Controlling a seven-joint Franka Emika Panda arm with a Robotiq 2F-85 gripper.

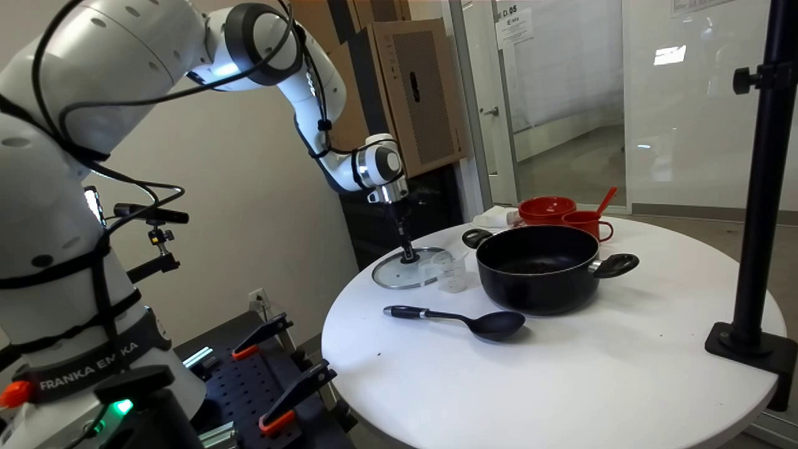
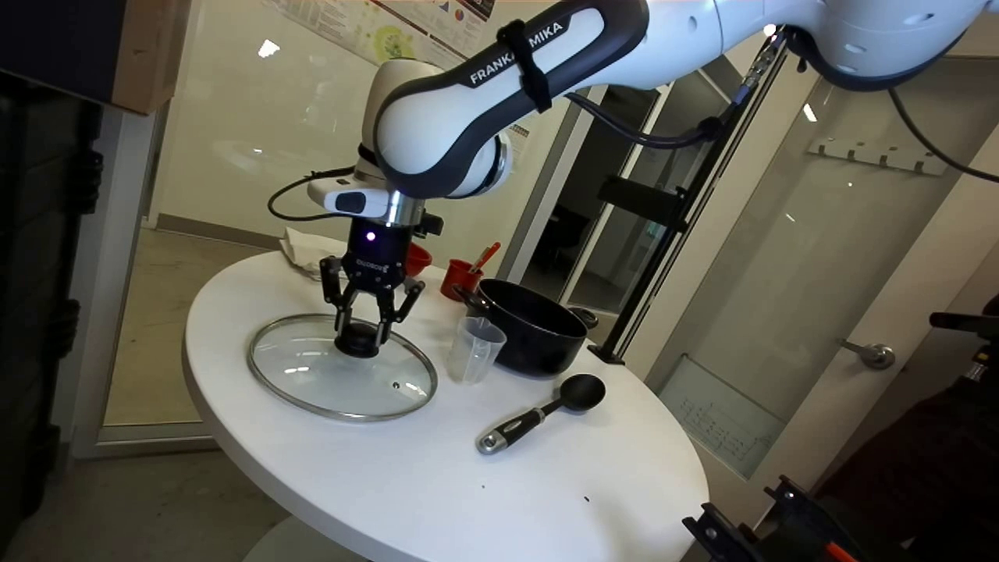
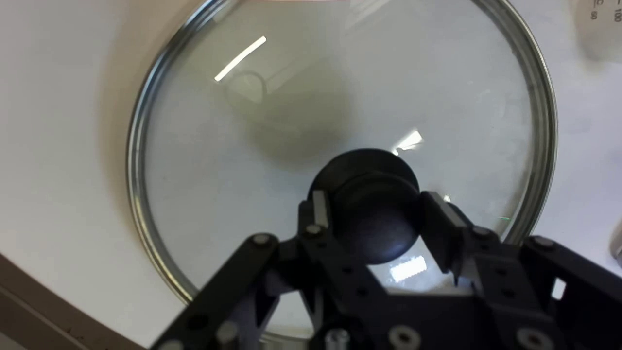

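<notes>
A round glass lid (image 2: 309,379) with a steel rim and a black knob (image 3: 373,218) lies on, or very close to, the white table, left of the pot in exterior view 1. My gripper (image 2: 362,332) reaches down over the lid's centre and is shut on the knob, a finger on either side of it. In the wrist view the knob sits between the fingertips. Just beside the lid stands a clear measuring cup (image 2: 475,350). The black pot (image 1: 535,280), uncovered, with two side handles, stands beyond the cup.
A black ladle (image 1: 497,325) lies in front of the pot. Behind the pot are a red bowl (image 1: 547,210), a red mug (image 1: 583,222) and a white cloth (image 1: 494,217). A black post (image 1: 754,187) rises at the table's right edge. The front of the table is clear.
</notes>
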